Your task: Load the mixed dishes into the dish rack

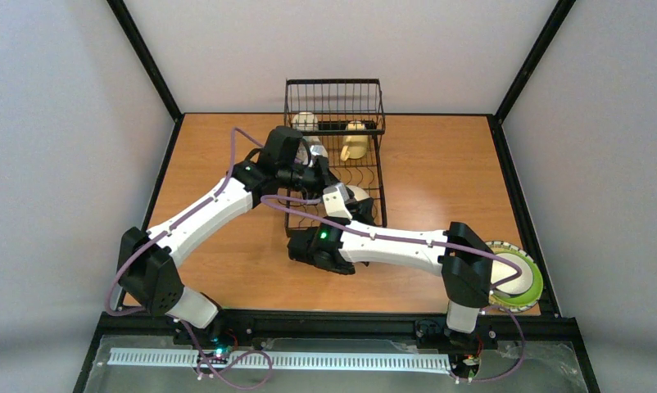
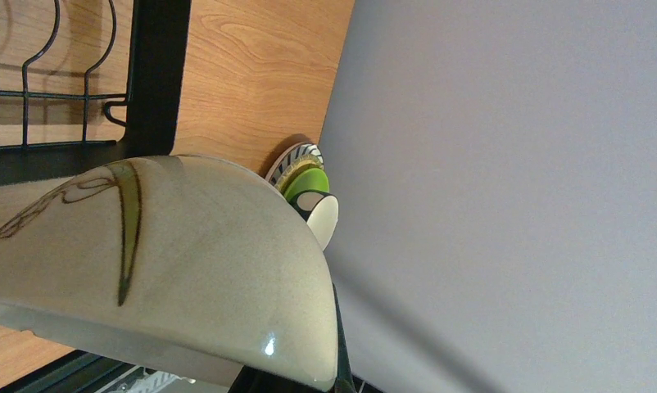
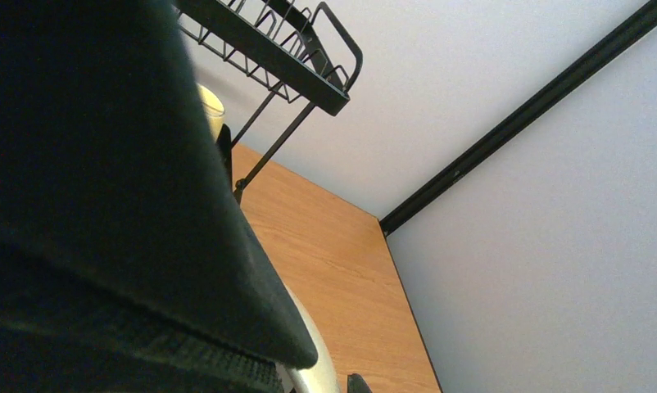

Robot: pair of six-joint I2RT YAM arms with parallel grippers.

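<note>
In the top view my left gripper (image 1: 335, 183) and right gripper (image 1: 361, 211) meet over the front of the black dish rack (image 1: 382, 192). A cream dish (image 1: 357, 193) is partly visible between them. Close up in the left wrist view, the dish (image 2: 219, 237) shows a green leaf pattern; its lower corner runs between my dark left fingertips, which are mostly covered. The right wrist view has a pale curved rim (image 3: 315, 360) between the right fingers. My right gripper is shut on the dish, and the left appears shut on its edge.
A yellow mug (image 1: 355, 144) and white dishes (image 1: 305, 121) are in the back of the rack. At the table's right edge sits a stack with a green bowl (image 1: 532, 293) and a white piece (image 1: 512, 274). Bare table lies on both sides of the rack.
</note>
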